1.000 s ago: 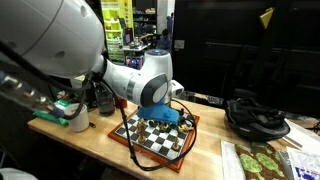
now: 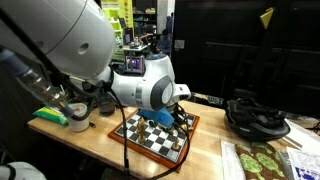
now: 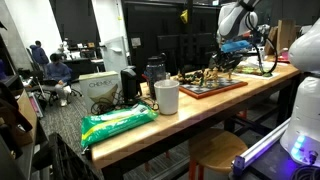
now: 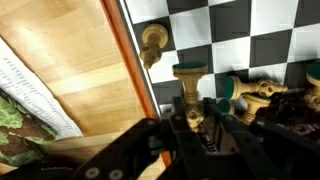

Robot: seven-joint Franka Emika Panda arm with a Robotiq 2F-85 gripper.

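In the wrist view, a wooden chess piece with a green base (image 4: 190, 72) is between the fingers of my gripper, which is shut on it. Its green base points away from the fingers, over the checkered chessboard (image 4: 220, 55). Close by on a border square stands a light wooden pawn (image 4: 154, 40). Beside the held piece lies another wooden piece (image 4: 255, 103) on its side, partly hidden by the gripper. From exterior view 1, my gripper hangs above the right part of the chessboard (image 2: 143, 148), its fingertips hard to make out.
A black bag (image 2: 257, 118) rests on the table right of the board, with a patterned bag (image 2: 262, 163) nearer the front. A white cup (image 2: 78, 118) stands on the left. Bare wood (image 2: 205, 150) shows between board and bags.
Over the last second the arm has shifted only slightly in exterior view 1, keeping the gripper over about the same part of the board. The bags and cup have stayed in place.
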